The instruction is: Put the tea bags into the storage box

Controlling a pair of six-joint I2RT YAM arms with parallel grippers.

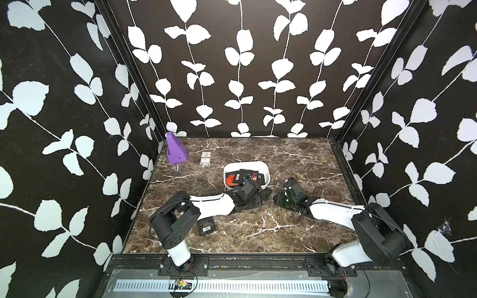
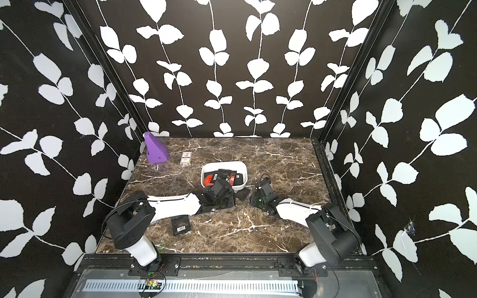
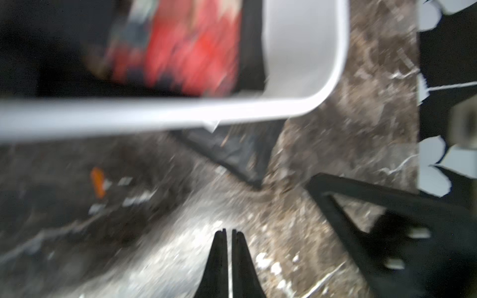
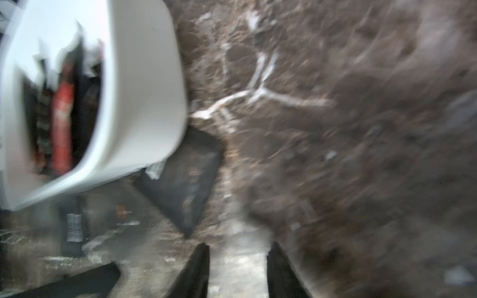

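The white storage box (image 1: pixel 268 172) holds several black and red tea bags (image 4: pixel 63 121). Just outside its near right corner a black tea bag (image 4: pixel 186 178) lies flat on the table, one edge close against or under the box wall. Farther front-left lies another black tea bag (image 2: pixel 180 224) with a white label. My left gripper is shut in front of the box, its two fingertips together with nothing visible between them. My right gripper is part open over the table, right of the corner bag, its gap empty. Both wrist views are blurred.
A purple wedge-shaped object (image 1: pixel 176 149) and a small white and red pack (image 1: pixel 205 158) stand at the back left. The two grippers are close together near the box. Free table lies at the right and front middle.
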